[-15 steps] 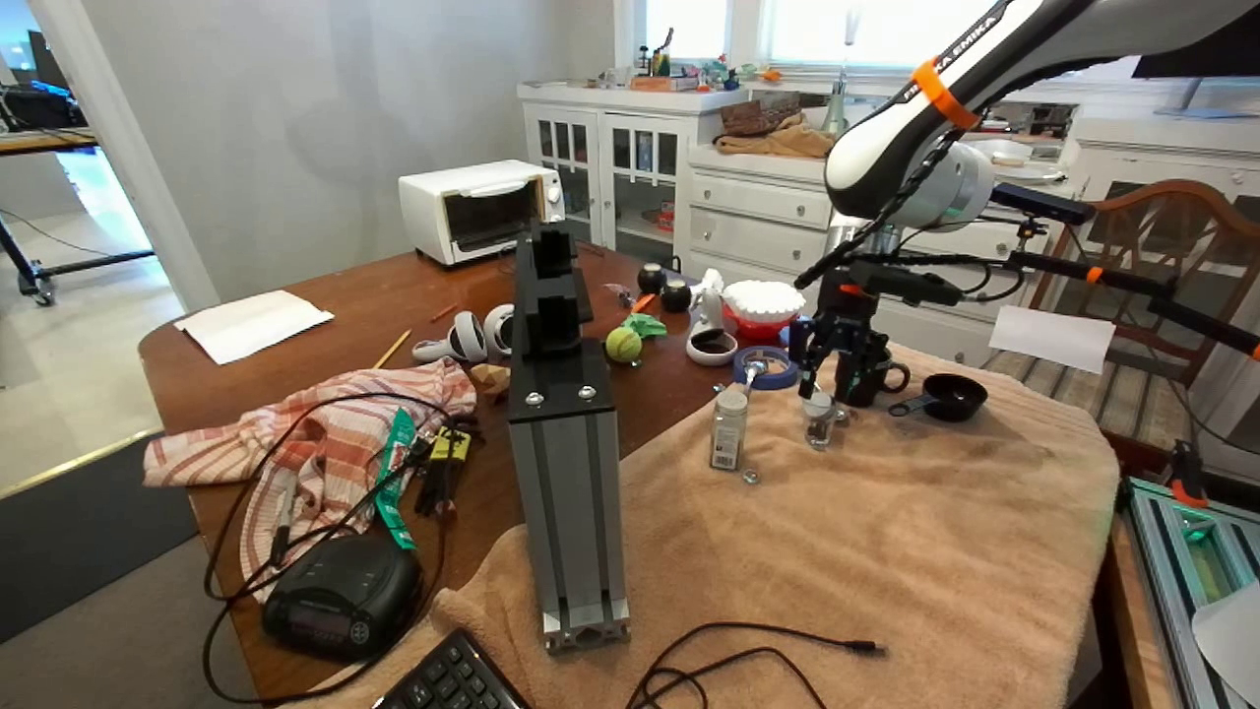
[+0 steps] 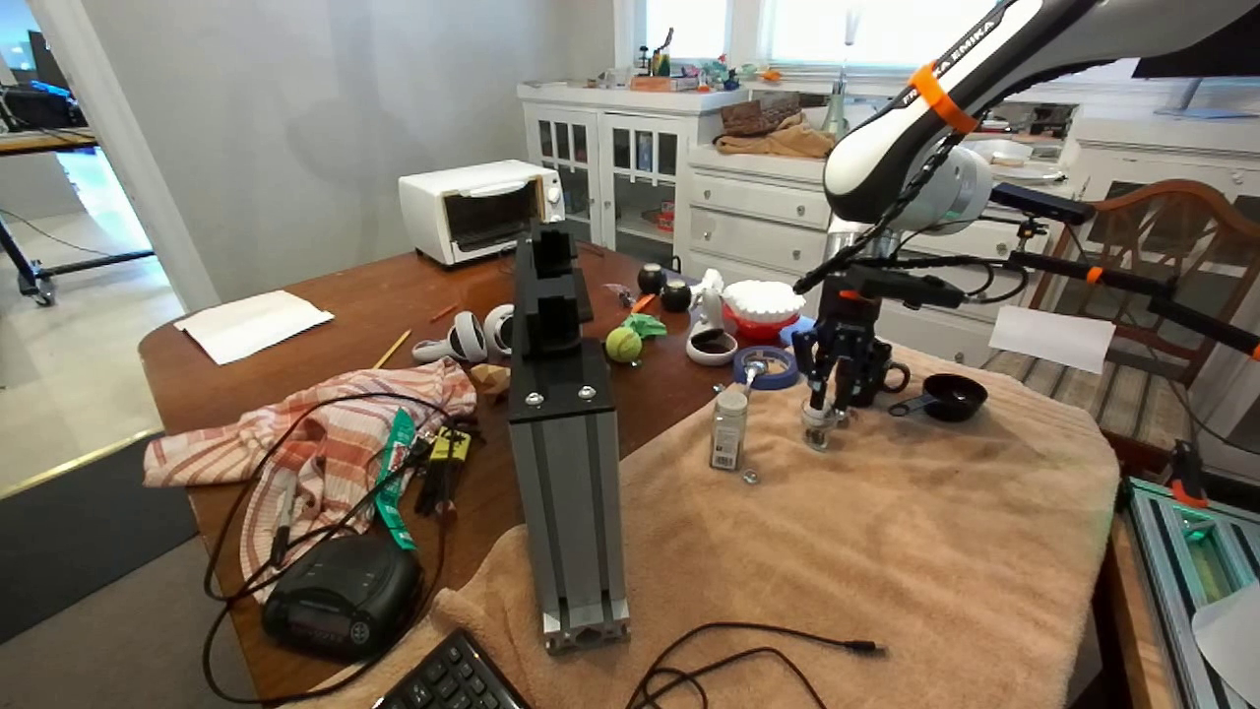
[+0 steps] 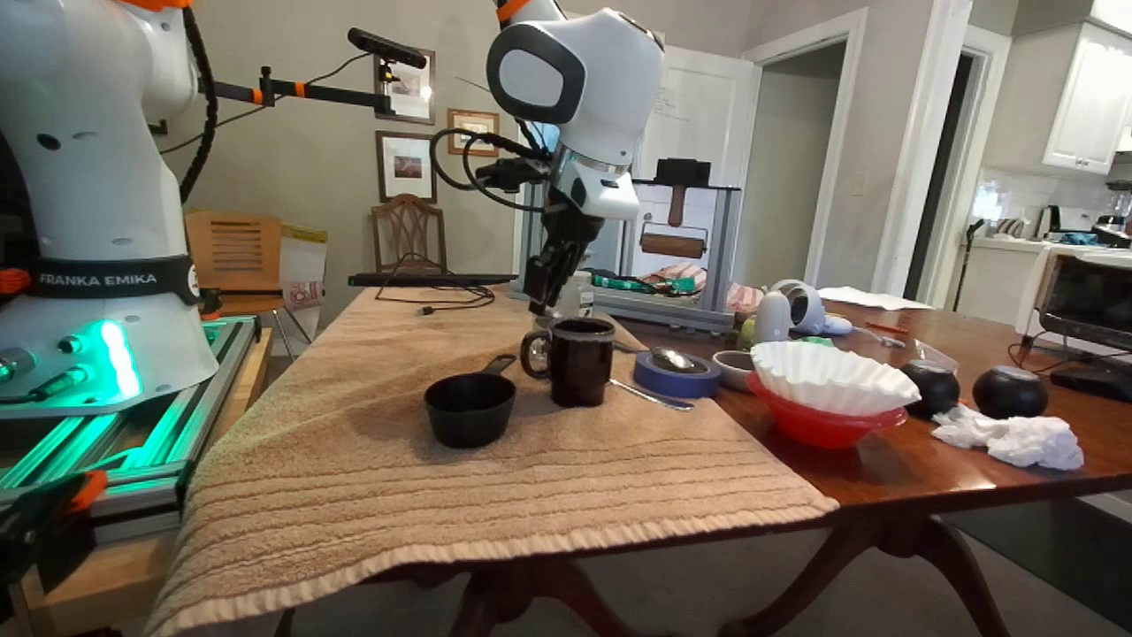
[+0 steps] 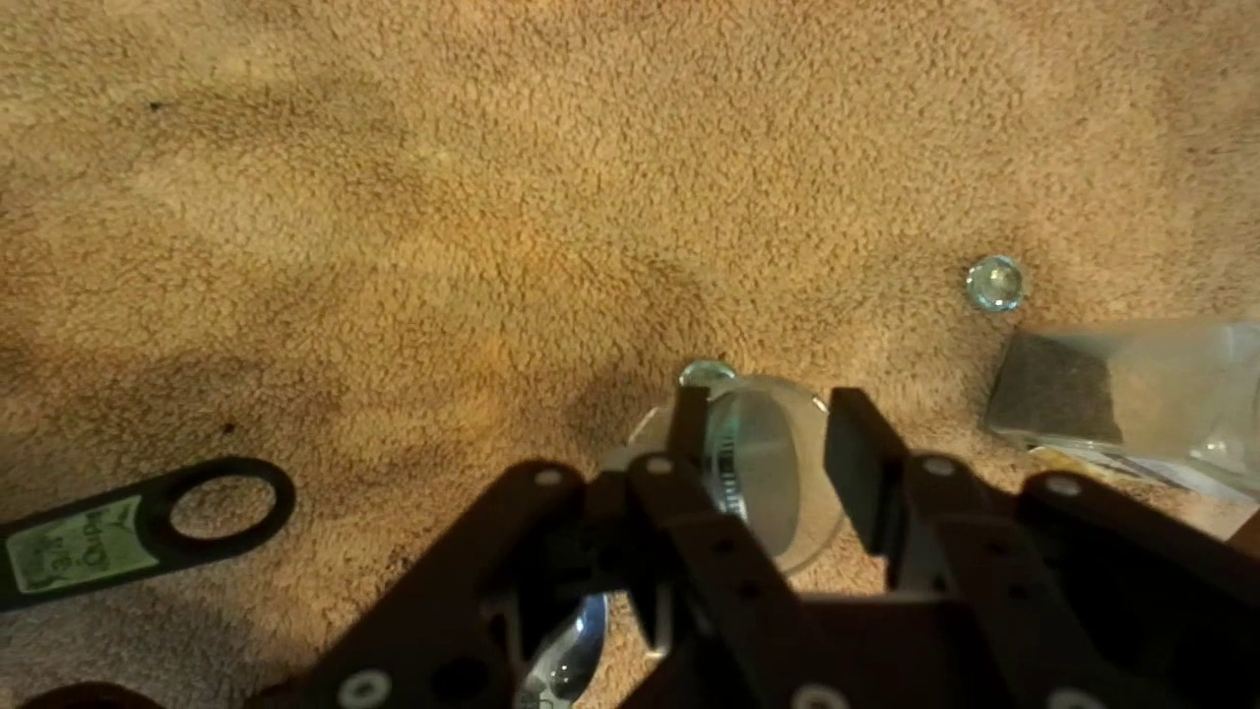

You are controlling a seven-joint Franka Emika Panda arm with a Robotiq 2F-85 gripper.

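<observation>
My gripper point(image 2: 829, 406) points down over the towel, with its fingers part open around the top of a small clear glass jar point(image 2: 816, 438). From the wrist view, a pale disc with a ridged edge, like a lid point(image 4: 762, 467), lies between the fingertips of the gripper. The left fingertip overlaps the disc's near edge; a gap shows on the right side. Whether either finger touches it, I cannot tell. In exterior view 2 the gripper point(image 3: 543, 304) is behind the dark mug point(image 3: 583, 366), which hides most of the jar.
A labelled clear bottle point(image 2: 728, 431) stands close to the jar. Glass beads lie on the towel. A black measuring cup point(image 3: 470, 409) and blue tape roll point(image 3: 676, 377) are near the mug. The towel's front is largely clear.
My gripper has shifted slightly and its fingers now stand closer together around the jar's top. The white lid, visible below the fingers before, is now partly covered by them.
</observation>
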